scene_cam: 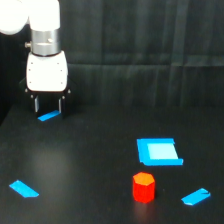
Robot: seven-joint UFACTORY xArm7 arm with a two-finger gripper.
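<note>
My gripper (48, 104), below a white arm housing, is at the far left with its two dark fingers spread apart. Nothing shows between them. A blue strip (49, 116) lies just below the fingertips; I cannot tell how much height separates them. A red block with a hexagonal top (143, 188) stands on the dark surface, right of centre and nearer the camera. Behind it lies a blue square (143, 148) with a pale middle.
Other blue strips lie near the left front (24, 188) and the right front (196, 197). A black curtain (150, 60) hangs along the back. Most of the dark surface (85, 160) between the left side and the red block is bare.
</note>
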